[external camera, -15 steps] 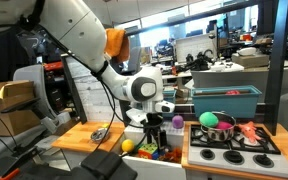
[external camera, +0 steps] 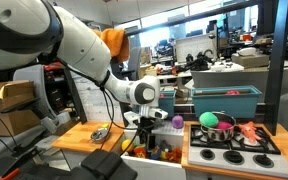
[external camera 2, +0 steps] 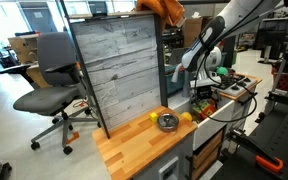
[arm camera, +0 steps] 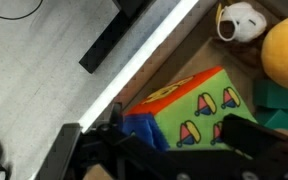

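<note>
Over the open white drawer (external camera: 170, 167), my gripper points down with its fingers apart. A green cloth-like item (arm camera: 206, 108) with a red edge and a print of yellow, red and blue shapes lies beneath and between the fingers in the wrist view. Whether the fingers touch it cannot be made out. A blue piece (arm camera: 142, 126) shows at its left end. Also in the drawer are a white-and-brown plush toy (arm camera: 242, 22), an orange round object (arm camera: 286, 52) and green blocks (arm camera: 274, 97).
Right of the drawer stands a stove (external camera: 239, 153) with a pot (external camera: 217, 127) on it. A metal bowl (external camera 2: 168, 121) rests on the wooden counter (external camera 2: 134, 150) to the other side. Behind the drawer is a teal bin (external camera: 226, 103).
The arm has come down and left, bringing my gripper lower over the drawer. The drawer itself stands where it was.
</note>
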